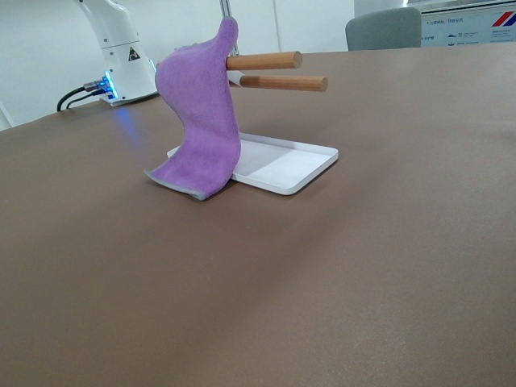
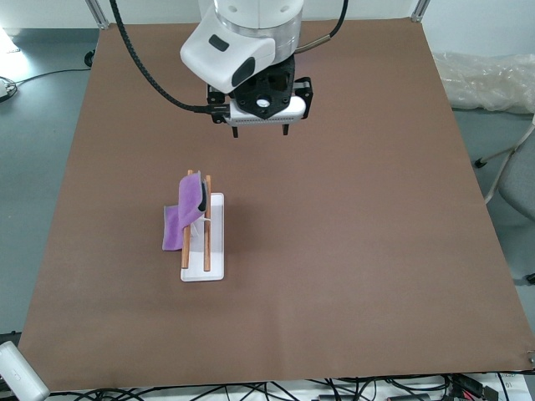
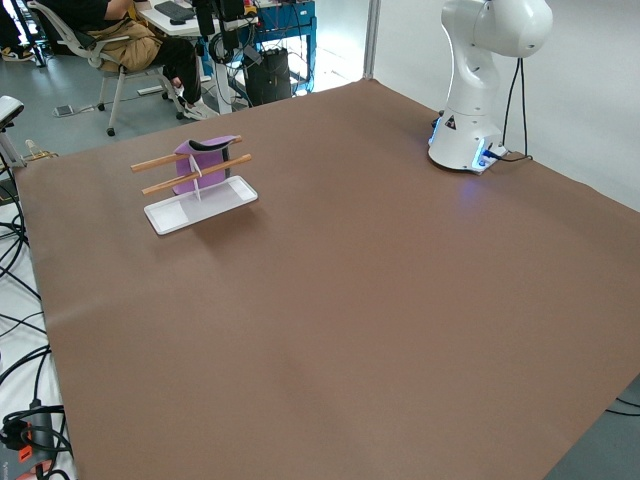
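A purple cloth (image 2: 185, 209) is draped over one of the two wooden dowels (image 2: 207, 242) on a rack standing on a white tray (image 2: 216, 234). In the top view the cloth (image 1: 197, 113) hangs down to the table surface beside the tray (image 1: 286, 165). My gripper (image 2: 261, 131) is up at the far middle of the table in the left view, above and a little right of the rack, apart from it. Its two short fingers point down, spaced apart, and nothing shows between them. In the right view the rack (image 3: 200, 175) stands toward the far left.
The brown table (image 2: 351, 251) is otherwise clear. The robot base (image 3: 465, 140) stands at its edge in the right view. Cables and a white cylinder (image 2: 21, 372) lie beyond the near edge in the left view.
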